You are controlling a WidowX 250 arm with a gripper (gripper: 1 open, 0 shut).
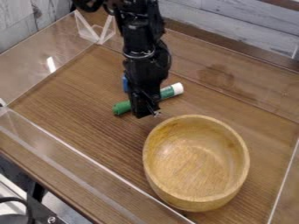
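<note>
The black robot arm reaches down from the top of the view, with its gripper (146, 109) low over a green cylinder with a white end (170, 91). The cylinder lies diagonally on the wooden table, partly hidden behind the gripper. The fingers are dark and small, so what lies between them is hard to make out; the gripper looks shut. A blue object is partly visible behind the arm, left of the cylinder's white end. A large pale yellow bowl (195, 162) stands in front and to the right of the gripper.
The wooden table (70, 105) is clear on the left and at the back right. A pale wall and rim border it at the back and left. A black cable lies at the lower left corner.
</note>
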